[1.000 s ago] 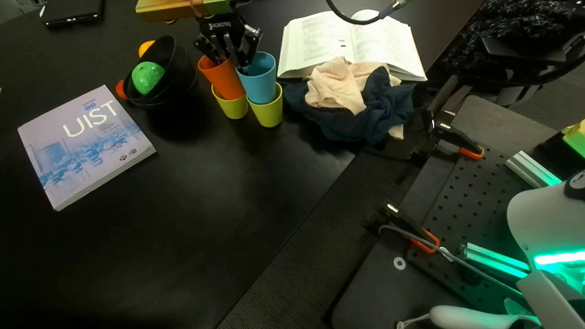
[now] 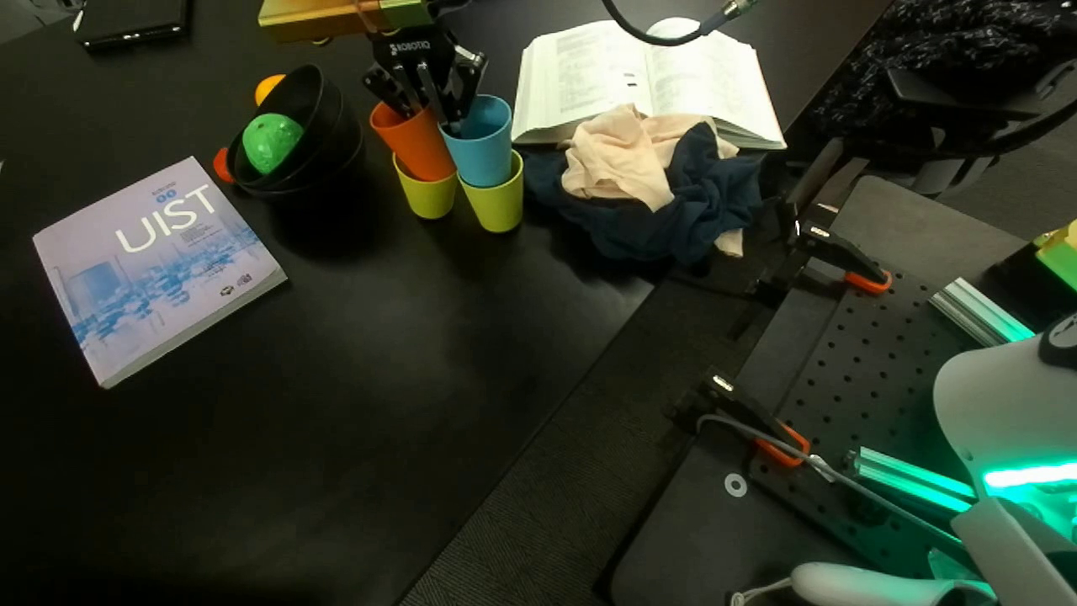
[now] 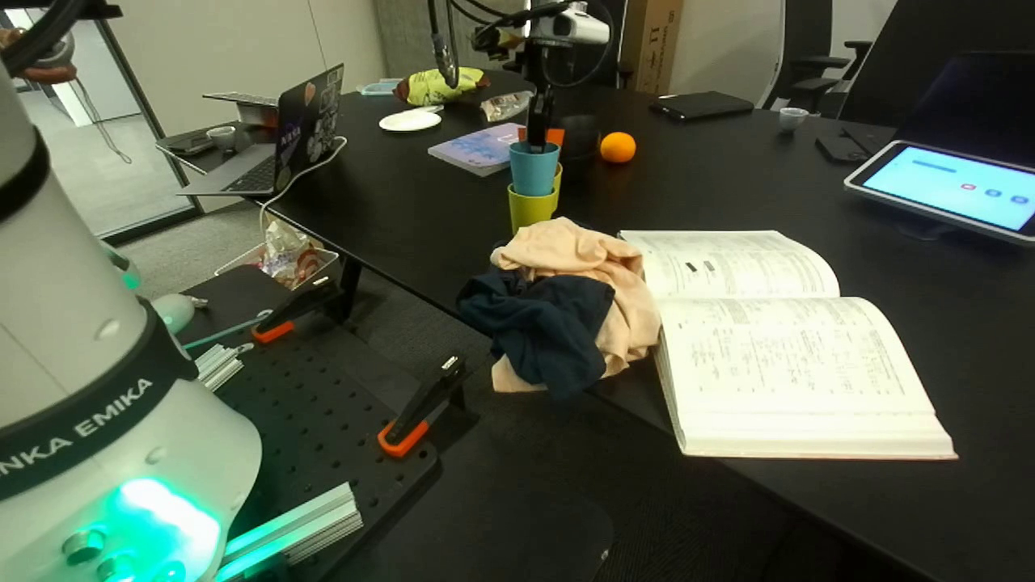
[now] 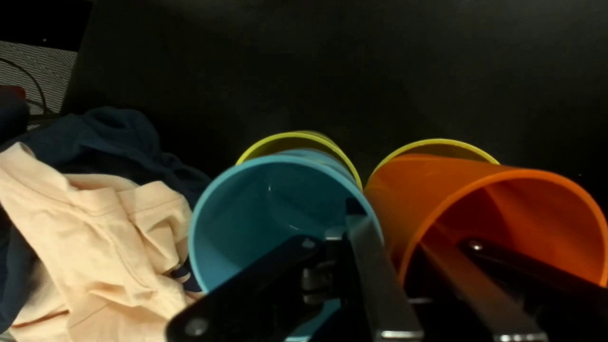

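Observation:
A blue cup (image 4: 245,228) sits in one yellow-green cup (image 2: 495,207), and an orange cup (image 4: 410,188) leans tilted in a second yellow-green cup (image 2: 429,195). My gripper comes down over the pair, one finger inside the blue cup and the other inside the orange one. Its fingers are shut on the adjoining walls of these two cups. In exterior view 2 the blue cup (image 3: 534,170) hides most of the orange cup (image 3: 555,136). The lower parts of the nested cups are hidden inside the yellow-green ones.
Black bowls (image 2: 303,162) holding a green ball (image 2: 270,141) stand left of the cups. Crumpled beige and navy cloth (image 2: 631,167) and an open book (image 2: 646,76) lie to the right. A UIST book (image 2: 161,263) lies far left; the table's front is clear.
My gripper has shifted slightly to the right, and the blue, orange and yellow-green cups have shifted with it. The surrounding things stay where they were.

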